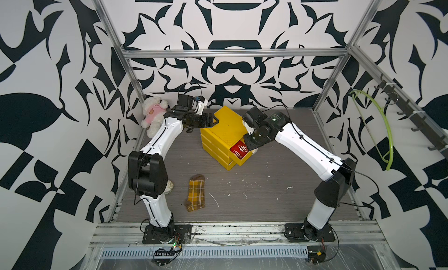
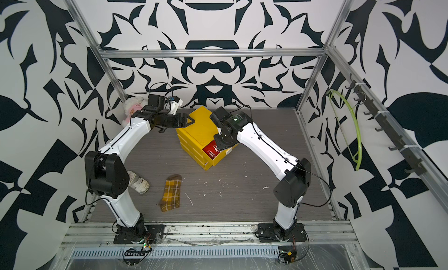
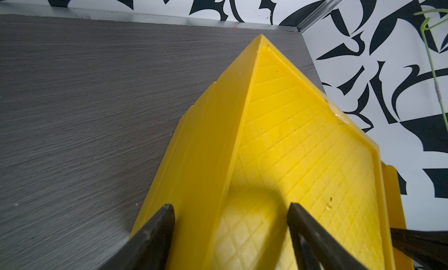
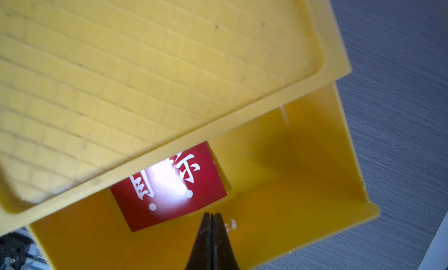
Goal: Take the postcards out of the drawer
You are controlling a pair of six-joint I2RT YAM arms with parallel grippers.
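Observation:
A yellow drawer box (image 1: 226, 125) stands at the back middle of the table, its top drawer (image 4: 298, 200) pulled partly out. A red postcard (image 4: 186, 207) with white characters lies in that drawer, its far part hidden under the box's top; whether others lie beneath cannot be told. My right gripper is shut above the drawer, beside the card's front edge, with nothing showing between its fingers. Over the box's edge, my left gripper is parted, one finger on each side of the upper left edge.
A checked brown sock (image 1: 196, 194) lies at the front left, and a pale shoe (image 2: 138, 182) rests by the left arm. A plush toy (image 1: 154, 115) sits at the back left. The table's front right is mostly clear.

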